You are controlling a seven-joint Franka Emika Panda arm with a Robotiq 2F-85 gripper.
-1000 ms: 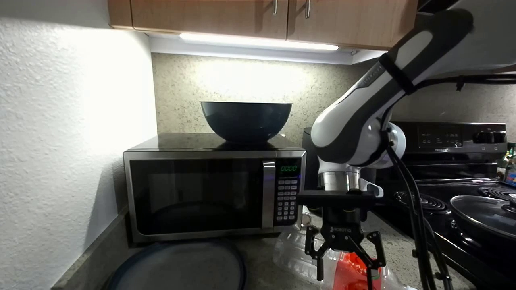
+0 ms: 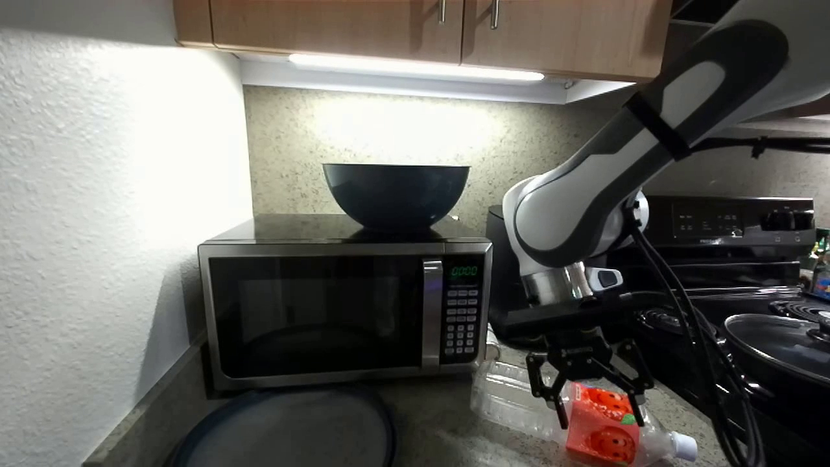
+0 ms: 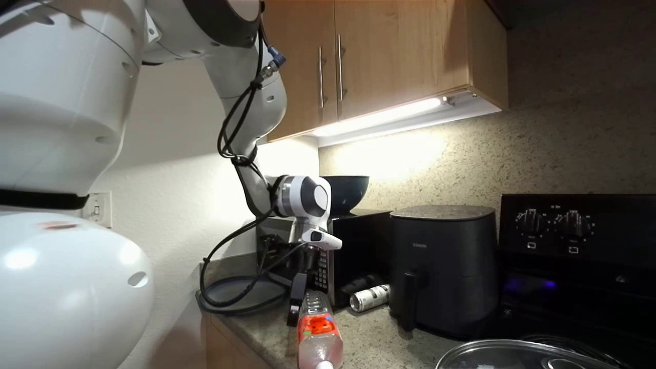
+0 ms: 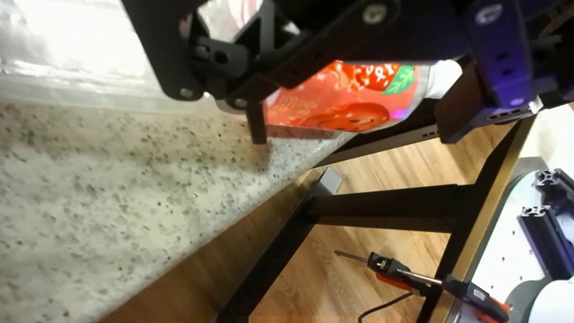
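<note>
A clear plastic bottle [image 2: 517, 393] with a red label [image 2: 603, 432] and a white cap [image 2: 685, 447] lies on its side on the speckled counter, cap end toward the right in exterior view 1. Over it is my gripper [image 2: 600, 419], tilted, its fingers open and spread along the bottle's length. In the wrist view one finger [image 4: 257, 124] comes down near the label's left end, the other beside the cap. Whether either finger touches the bottle, I cannot tell. Exterior view 2 has the bottle's label [image 3: 320, 324] near the counter's front, cap toward the camera.
Behind stands a microwave [image 2: 327, 319] with a dark bowl [image 2: 397, 191] on top. A round dark-rimmed tray [image 2: 299, 432] lies before it. A can [image 3: 370, 298] rests beside the air fryer [image 3: 444, 270]. The stove holds a lidded pan [image 2: 778, 350]. The counter edge [image 4: 215, 231] drops off near the bottle.
In exterior view 1 the bottle has shifted right and somewhat up the picture. My gripper has moved right and up too, and has gone from upright to tilted. It stays open.
</note>
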